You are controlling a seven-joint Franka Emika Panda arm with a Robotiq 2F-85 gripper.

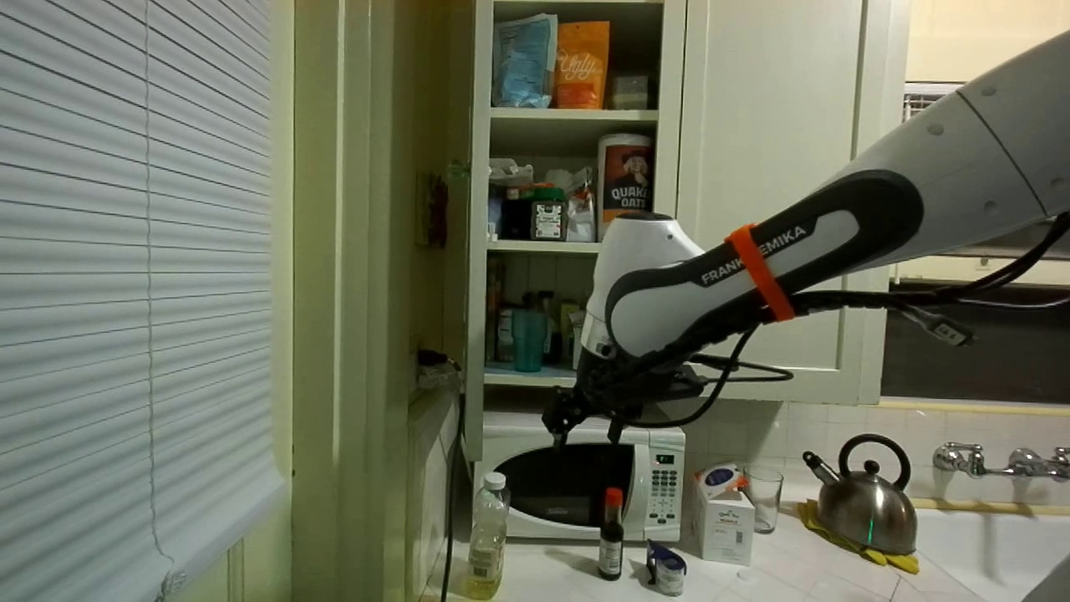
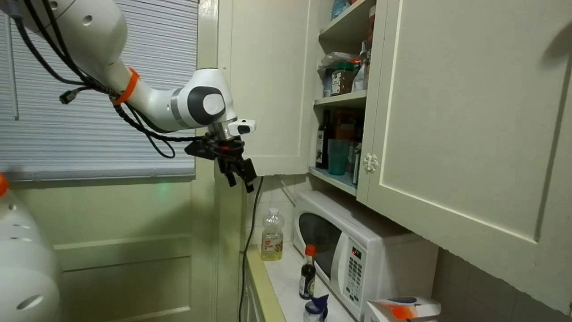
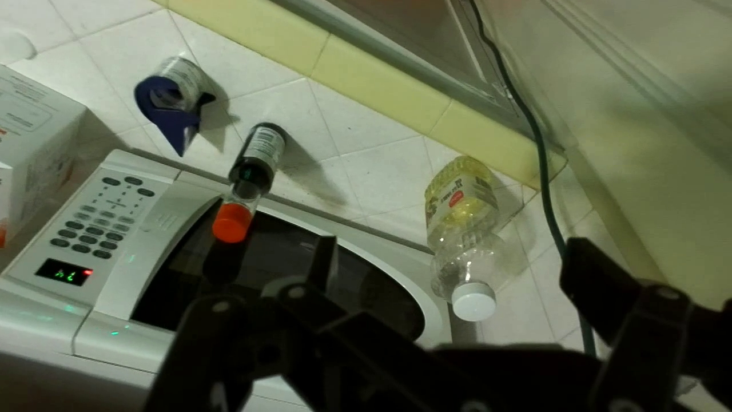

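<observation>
My gripper hangs open in the air in front of the microwave, with nothing between its fingers. On the counter below stand a clear oil bottle with a white cap and yellow oil, a dark sauce bottle with a red-orange cap, and a roll of packing tape in a dark blue dispenser. All three are upright and apart from the gripper. From the wrist view, the oil bottle's white cap shows just beyond the gap between the dark fingers. In exterior view 2 the gripper is above and left of that bottle.
Behind the bottles is the white microwave. An open cupboard with filled shelves rises above it. A white box, a glass and a kettle stand to the right. A dark cable hangs by the wall.
</observation>
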